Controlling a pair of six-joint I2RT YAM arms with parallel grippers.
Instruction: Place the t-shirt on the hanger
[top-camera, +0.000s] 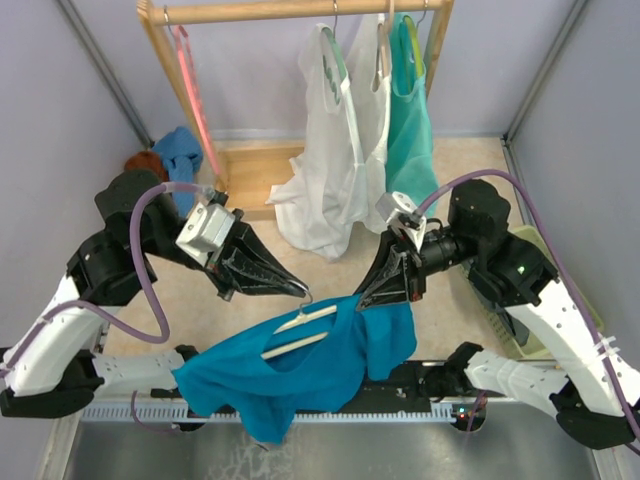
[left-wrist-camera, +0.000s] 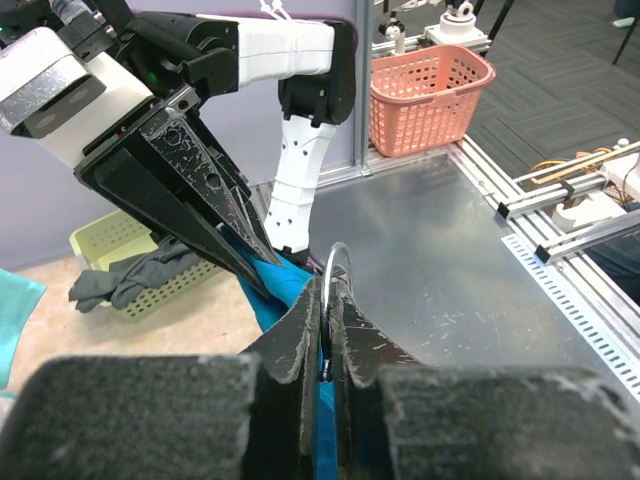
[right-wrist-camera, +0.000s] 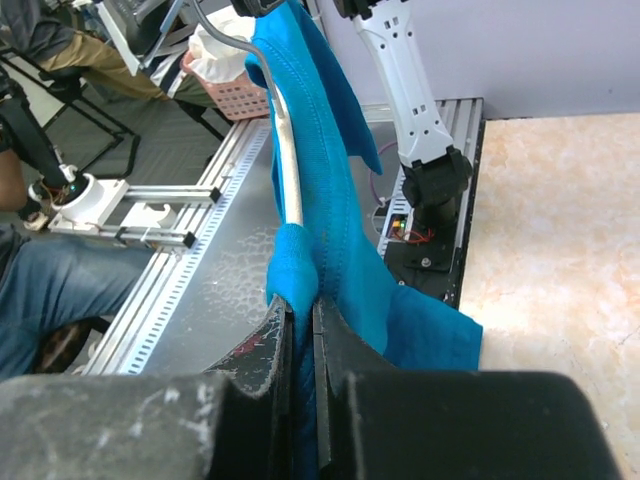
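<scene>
Below both grippers in the top view hangs a blue t shirt (top-camera: 260, 375), with a pale hanger (top-camera: 296, 345) showing through its neck opening. My left gripper (top-camera: 304, 290) is shut on the hanger's metal hook, and the hook (left-wrist-camera: 338, 262) rises between its fingertips in the left wrist view. At the shirt's shoulder on the right, my right gripper (top-camera: 362, 303) is shut on the blue fabric. In the right wrist view a fold of the shirt (right-wrist-camera: 293, 270) is pinched there, and the hanger's arm (right-wrist-camera: 288, 160) runs into it. The hanger's ends are covered by cloth.
A wooden rack (top-camera: 290, 12) at the back bears a pink hanger (top-camera: 190, 90), white shirts (top-camera: 325, 150) and a teal shirt (top-camera: 408, 130). On the right stands a green basket (top-camera: 535, 345) with dark cloth. Bare floor lies between rack and shirt.
</scene>
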